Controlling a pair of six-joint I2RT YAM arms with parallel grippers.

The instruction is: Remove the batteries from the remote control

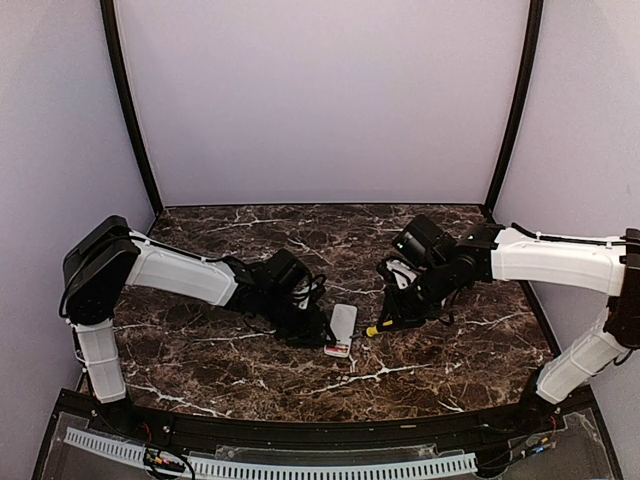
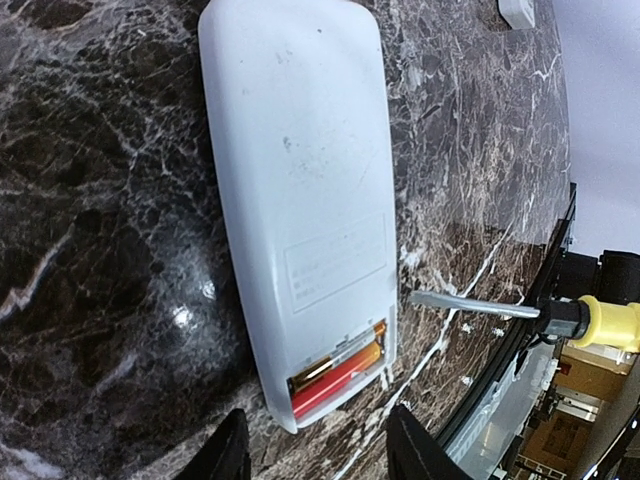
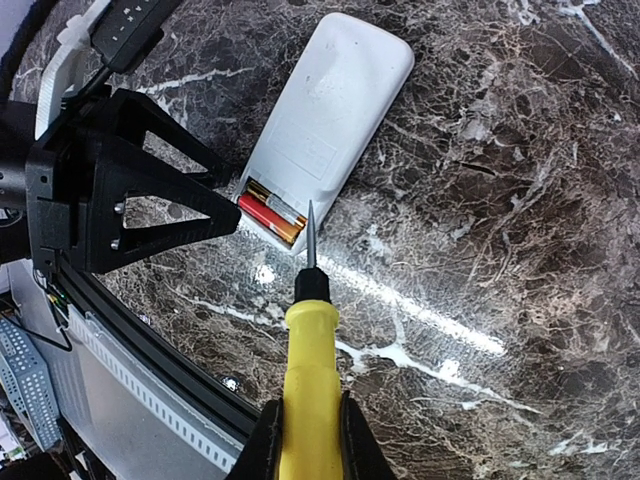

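Observation:
The white remote control (image 2: 305, 170) lies back side up, its battery bay uncovered at the near end. Inside the bay sit a red-and-orange battery (image 3: 268, 217) and a second, darker-and-silver battery (image 3: 275, 201). My left gripper is part open at the bay's left end, with nothing seen between its fingers. My right gripper is shut on the yellow handle of a screwdriver (image 3: 312, 350). The screwdriver's metal tip (image 2: 425, 298) points at the remote's right edge near the bay; a small gap shows between them in the left wrist view.
Dark marbled table surface (image 1: 240, 375) is clear around the remote. Along the front runs a dark frame edge (image 1: 300, 430) with a white slotted strip. A small white piece (image 2: 517, 12), hard to identify, shows at the top of the left wrist view.

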